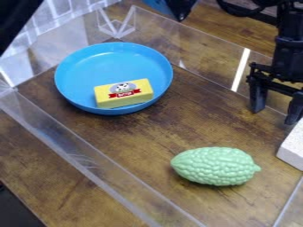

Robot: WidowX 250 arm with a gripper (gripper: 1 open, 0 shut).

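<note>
A blue plate (pixel 112 58) sits at the upper left, with a yellow butter box (pixel 124 93) on its near side. A green bumpy vegetable (pixel 215 166) lies on the wooden surface at the lower right. A dark shape enters at the top edge near the middle; whether it is part of my gripper cannot be told.
Black robot hardware (pixel 284 75) stands at the right edge, beside a white block (pixel 295 148). Clear plastic walls border the wooden surface (pixel 130 142). The middle is free.
</note>
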